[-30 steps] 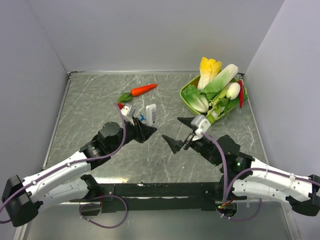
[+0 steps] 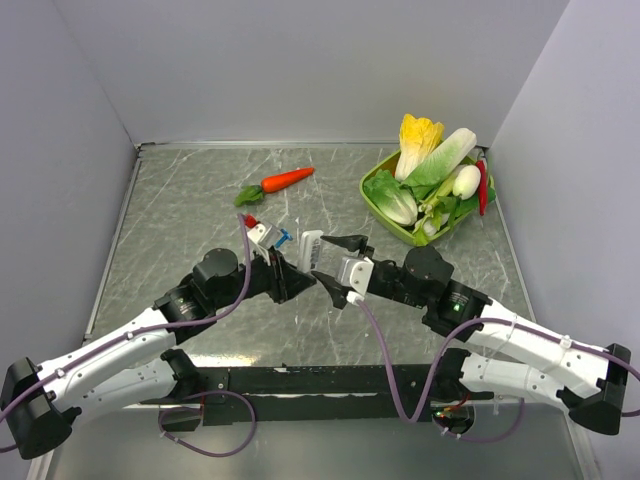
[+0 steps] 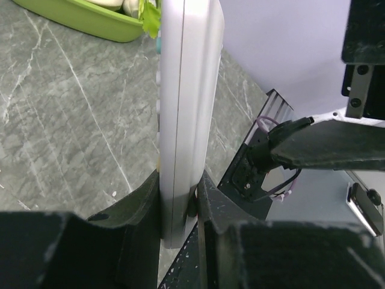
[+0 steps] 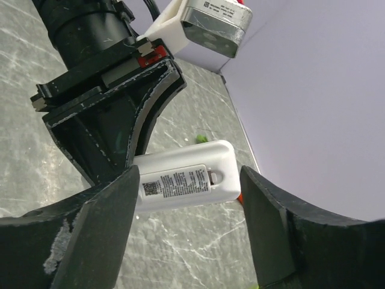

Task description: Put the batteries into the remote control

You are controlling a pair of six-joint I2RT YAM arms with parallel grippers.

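Note:
The white remote control (image 2: 309, 250) stands raised above the table, its lower end in my left gripper (image 2: 303, 281), which is shut on it. Edge-on in the left wrist view, the remote (image 3: 187, 108) rises from between the black fingers. In the right wrist view its labelled face (image 4: 183, 182) shows, with a small notch beside the label. My right gripper is part open, one finger at either end of the remote; whether they touch it I cannot tell. No loose batteries can be made out.
A green basket (image 2: 375, 212) of vegetables stands at the back right. A carrot (image 2: 287, 179) lies at the back left. A small blue piece (image 2: 283, 239) and a red one (image 2: 250, 221) show by the left gripper's wrist camera. The front middle of the table is clear.
My right gripper has moved left to the remote, its fingers now close to it. The left gripper still grips the remote, which has shifted slightly right and down in the view.

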